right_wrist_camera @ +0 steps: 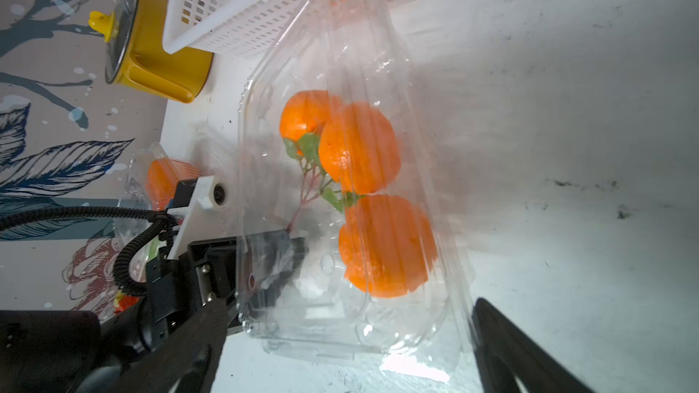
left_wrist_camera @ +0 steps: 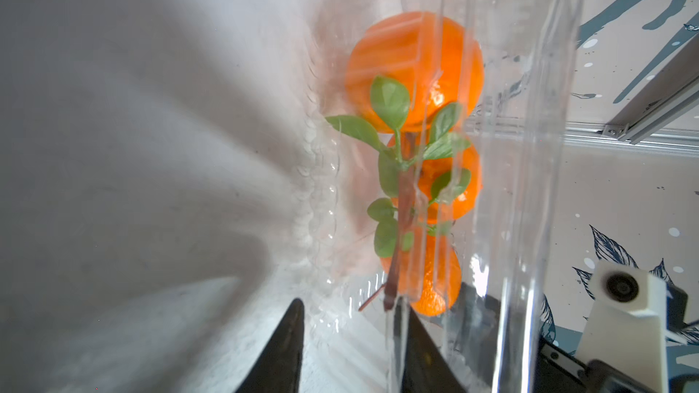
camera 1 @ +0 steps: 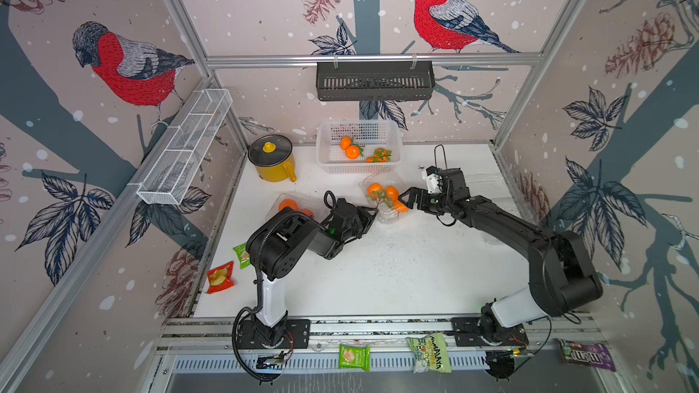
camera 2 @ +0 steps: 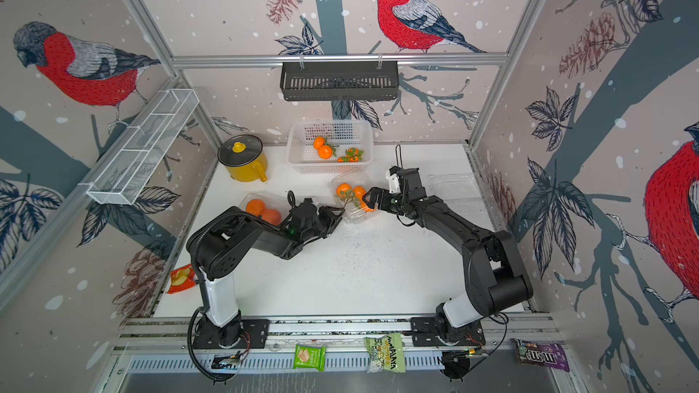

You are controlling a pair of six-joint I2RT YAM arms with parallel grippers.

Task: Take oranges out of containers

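A clear plastic container (camera 1: 389, 216) stands mid-table, holding several oranges (right_wrist_camera: 360, 149) on a leafy stem. My left gripper (camera 1: 371, 212) is at its left side, fingers closed, and the container's clear edge (left_wrist_camera: 397, 342) runs down between the fingers. The stem's end (left_wrist_camera: 391, 294) hangs just above these fingertips. On the container's right side my right gripper (camera 1: 409, 198) is open; the near end of the container shows between its widely spread fingers. Further left, partly hidden by the left arm, a second clear container (camera 2: 251, 198) holds more oranges (camera 2: 255, 207).
A white perforated basket (camera 1: 324, 153) with oranges stands close behind the middle container. The yellow pot (camera 1: 273, 169) is at the back left, snack packets (camera 1: 220, 276) at the left edge. Open tabletop (camera 1: 407, 276) lies in front, between the arms.
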